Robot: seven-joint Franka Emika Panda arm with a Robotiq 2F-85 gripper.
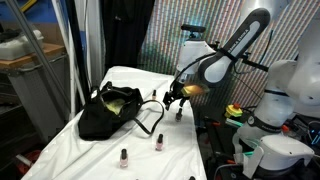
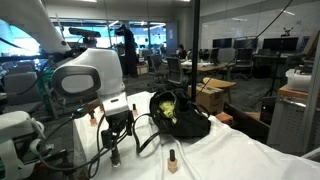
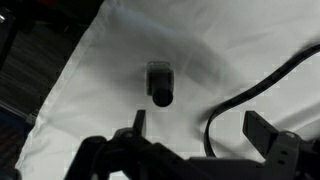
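Note:
My gripper stands open over the white cloth, with its fingers wide apart and nothing between them. Just beyond the fingers in the wrist view is a small dark-capped bottle (image 3: 160, 83), in line with the gap. The same bottle (image 1: 179, 115) shows in exterior view 1, on the cloth below the gripper (image 1: 174, 99). A black bag (image 1: 108, 112) lies open on the cloth, with something yellow-green inside. Its strap (image 3: 260, 88) loops in front of the right finger. What else the bag holds is hidden.
Two small pinkish bottles (image 1: 124, 158) with dark caps stand nearer the front of the cloth, and another small bottle (image 1: 154, 94) is beside the bag. The cloth's left part (image 1: 70, 155) is clear. Dark cables and equipment lie beyond its right edge.

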